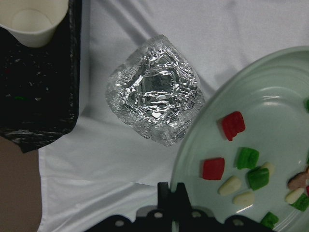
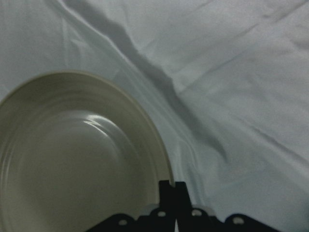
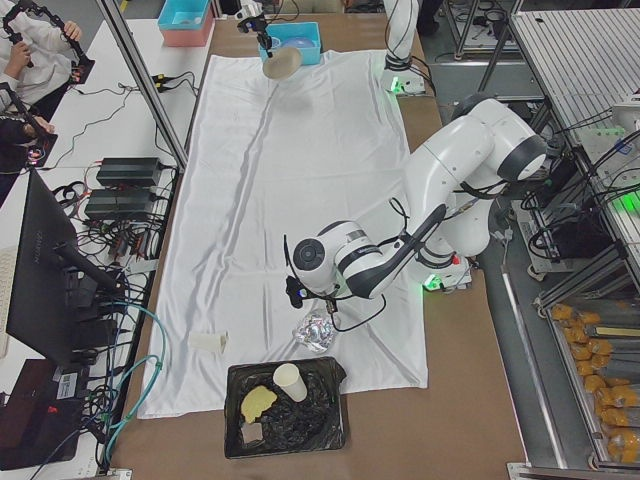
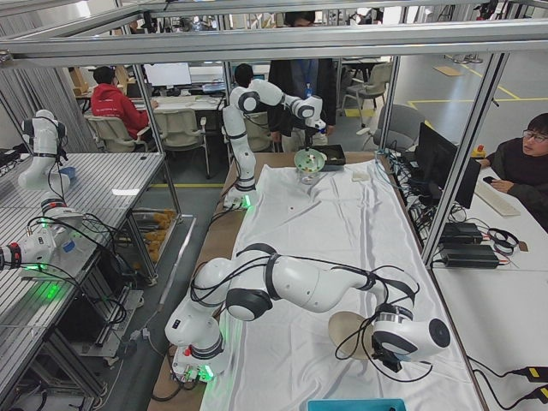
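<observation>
My left gripper is shut on the rim of a pale green plate (image 1: pixel 241 96) holding red, green and cream pieces, held above the cloth beside a crumpled foil item (image 1: pixel 154 92). My right gripper is shut on the rim of an empty beige plate (image 2: pixel 82 164) at the far end of the table from the left one, near a blue bin (image 3: pixel 308 42).
A black lined tray (image 3: pixel 285 440) with a paper cup (image 3: pixel 290 382) and yellow piece stands beside the foil. A pale flat item (image 3: pixel 208 341) lies on the cloth. The table's middle is clear.
</observation>
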